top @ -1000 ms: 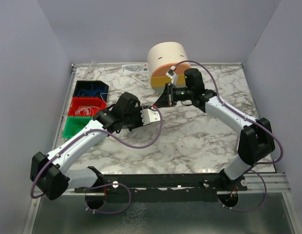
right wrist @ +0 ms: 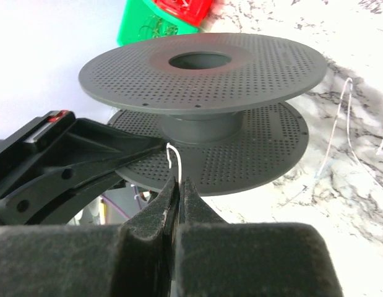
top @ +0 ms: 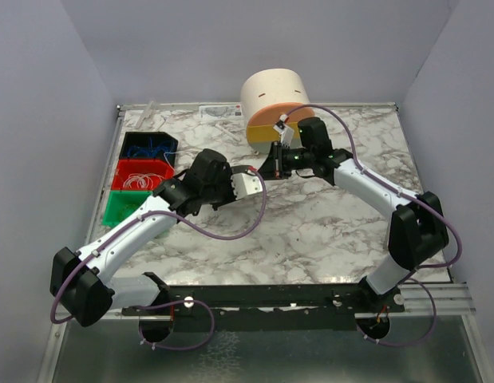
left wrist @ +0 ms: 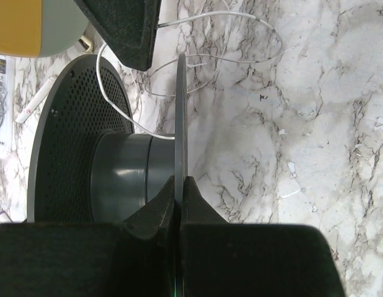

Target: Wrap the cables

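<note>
A dark grey spool (left wrist: 120,176) with perforated flanges stands out in both wrist views; the arms mostly cover it from above. My left gripper is shut on the spool's thin flange, which runs edge-on between its fingers. White cable (left wrist: 111,102) passes from my right gripper's fingers (left wrist: 132,37) down to the spool's core, with a loose loop over the table. In the right wrist view my right gripper is shut on the cable, whose short bent end (right wrist: 171,148) sticks up beyond the tips, just in front of the lower flange.
At the left of the table, black, red and green bins (top: 121,206) stand in a row, with cables in them. A large white, orange and yellow cylinder (top: 274,92) sits at the back. The marble table's (top: 310,239) front and right are clear.
My right gripper has shifted slightly to the right and toward the front beside the spool. The left arm looks almost still.
</note>
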